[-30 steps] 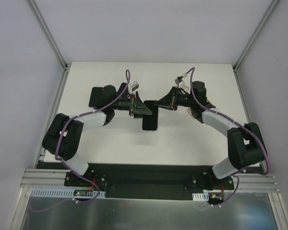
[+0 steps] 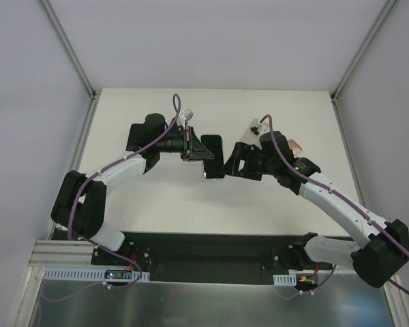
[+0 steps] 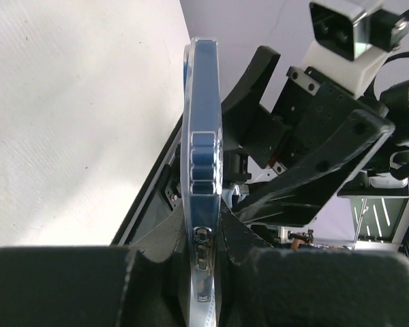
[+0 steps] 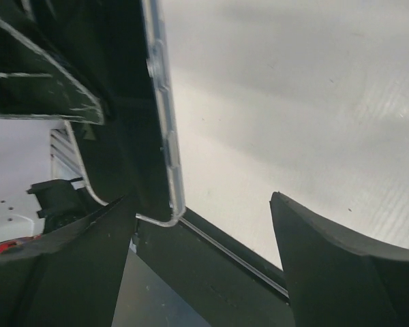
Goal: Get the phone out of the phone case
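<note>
The dark phone in its clear case is held upright over the table. My left gripper is shut on it; in the left wrist view the cased phone stands edge-on between the black fingers. My right gripper is just right of the phone, its fingers apart. In the right wrist view the phone's lower edge and corner lie just beyond the open right gripper, with nothing seen between those fingertips.
Dark flat objects lie at the back left of the white table. Pinkish items lie at the right, partly hidden by the right arm. The front middle is clear.
My right gripper has opened and moved down toward the front, off the phone's upper part. The left gripper and phone have shifted slightly toward the back.
</note>
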